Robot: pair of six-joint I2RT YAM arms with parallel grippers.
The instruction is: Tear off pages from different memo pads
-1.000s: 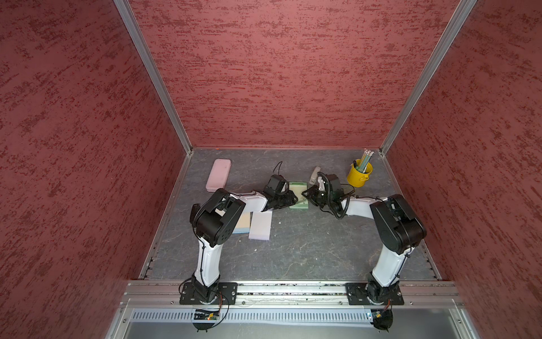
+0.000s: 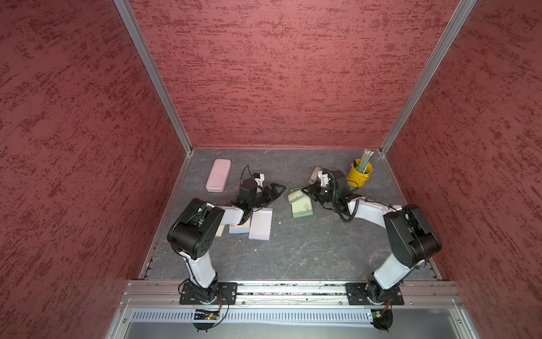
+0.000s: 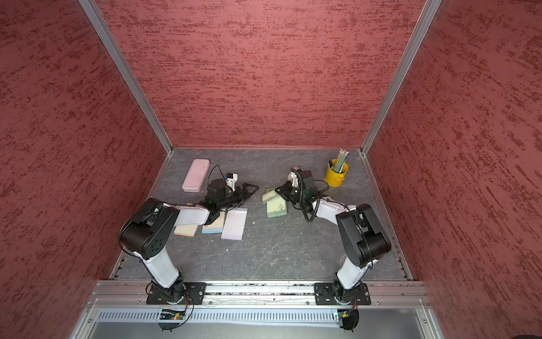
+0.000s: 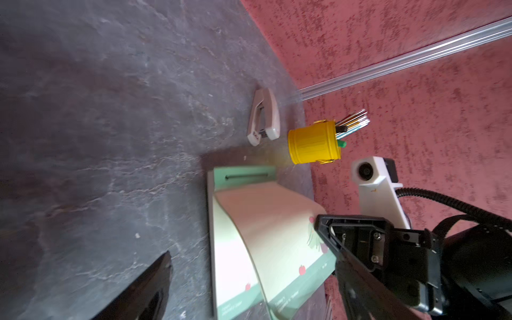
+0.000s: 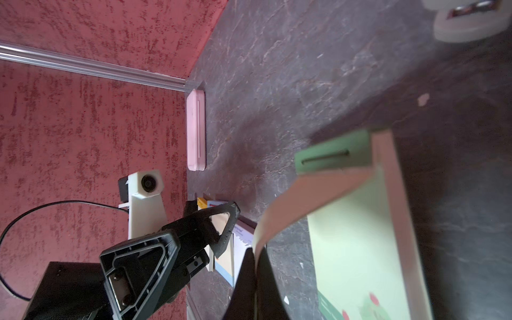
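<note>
The green memo pad (image 2: 302, 209) lies mid-table, with its stapled green header (image 4: 248, 175) at the far end. Its top page (image 4: 277, 234) is lifted in a curl and still joined at the header. My right gripper is shut on that page's edge, above the pad. Left of the pad, my left gripper (image 2: 276, 192) stands open, nothing between its fingers. Near the left arm lie a lavender-white pad (image 2: 260, 225), a blue-edged pad (image 3: 213, 226) and a cream pad (image 3: 186, 230), the last two partly covered by the arm.
A stapler (image 4: 264, 114) lies just behind the green pad. The yellow pencil bucket (image 2: 359, 174) stands at the back right and a pink case (image 2: 218, 175) at the back left. The front middle of the table is clear.
My left gripper has drawn back leftward from the green pad and its fingers now stand open. The right gripper has shifted slightly, the page rising with it. The pad has slid slightly and turned.
</note>
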